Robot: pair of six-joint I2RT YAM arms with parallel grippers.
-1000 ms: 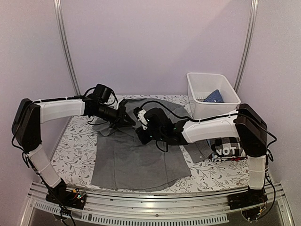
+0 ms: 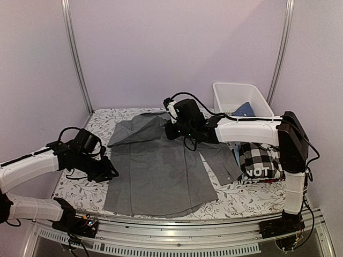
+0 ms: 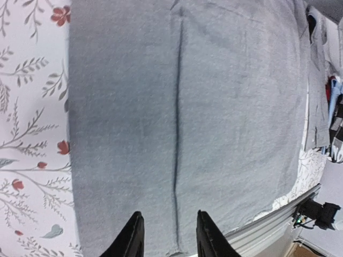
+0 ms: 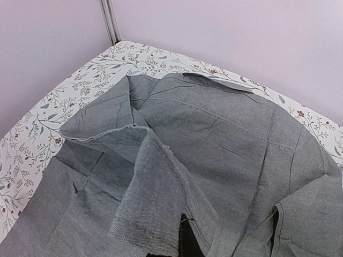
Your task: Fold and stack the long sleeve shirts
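A grey long sleeve shirt (image 2: 161,176) lies spread over the table, its body toward the front edge and one sleeve (image 2: 222,163) stretching out at the right. The other sleeve (image 4: 155,198) is raised and bent across the upper part of the shirt. My right gripper (image 2: 169,131) is shut on that sleeve's end, the cloth rising around its dark fingers (image 4: 187,238) in the right wrist view. Over the shirt's left edge, my left gripper hovers with its fingertips apart and nothing between them.
At the back right stands a white bin (image 2: 241,96) with a blue cloth (image 2: 244,110) inside. A pile of folded shirts (image 2: 260,163), checked and printed, lies in front of it. The patterned table is bare along the left side.
My left gripper has moved away from the sleeve, toward the front left. The right gripper has shifted slightly back, away from the front edge, with the sleeve.
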